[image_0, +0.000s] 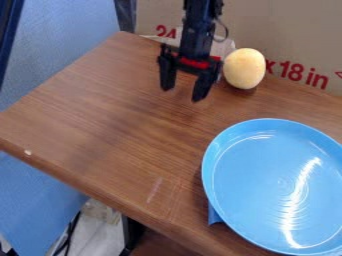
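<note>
The black gripper (182, 87) hangs over the back of the wooden table, its two fingers spread apart and open. A red object (197, 63) is behind it, partly hidden by the gripper, so I cannot tell whether it touches. A pale yellow egg-shaped object (245, 69) rests just right of the gripper. A large light-blue plate (274, 185) lies at the front right.
A cardboard box (299, 38) with red printing stands along the back. The left and middle of the table (107, 130) are bare. Blue material (47, 215) lies beyond the table's left edge.
</note>
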